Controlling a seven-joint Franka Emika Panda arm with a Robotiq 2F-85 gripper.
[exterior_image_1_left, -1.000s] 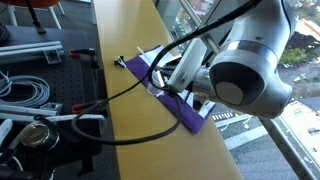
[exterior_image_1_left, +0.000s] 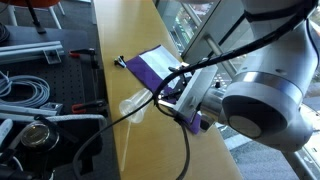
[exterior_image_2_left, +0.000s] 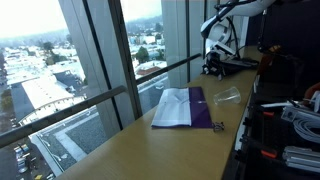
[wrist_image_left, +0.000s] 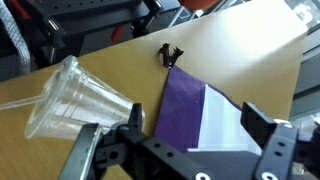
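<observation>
A clear plastic cup (wrist_image_left: 85, 103) lies on its side on the table beside the cloth, in the left of the wrist view. A pale straw (wrist_image_left: 20, 103) sticks out past its wide end. In exterior view 1 the cup (exterior_image_1_left: 133, 107) sits near the table edge facing the black cart. The purple-and-white cloth (wrist_image_left: 182, 108) is spread flat, partly hidden by my gripper. My gripper is open above the cloth, its fingers wide apart with nothing held between them. The cup is to the left of the fingers, partly behind the left finger.
A small black object (wrist_image_left: 170, 52) lies at the cloth's corner. Alongside the table stands a black cart (exterior_image_1_left: 60, 75) with cables and tools. Windows line the other side. Much of the wooden table (exterior_image_2_left: 125, 155) is bare.
The cup was not yet near the cart-side edge a second ago; now it lies there. The arm has shifted slightly toward the table's near end.
</observation>
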